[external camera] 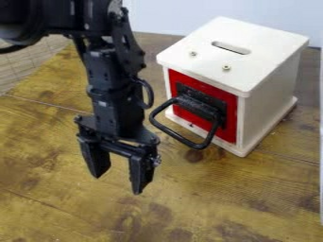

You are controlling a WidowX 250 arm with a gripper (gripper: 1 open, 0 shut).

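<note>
My black gripper (pixel 117 165) hangs low over the wooden table at left centre, fingers apart, with nothing between them. To its right stands a white box (pixel 266 97) with a red front panel (pixel 182 83), a slot and two small knobs on top. A black looped handle (pixel 173 132) juts from the red front toward my arm, to the right of and above my fingers.
The wooden table (pixel 214 208) is clear in front and at the left. A woven mat (pixel 19 66) lies at the back left, and a pale wall runs along the back.
</note>
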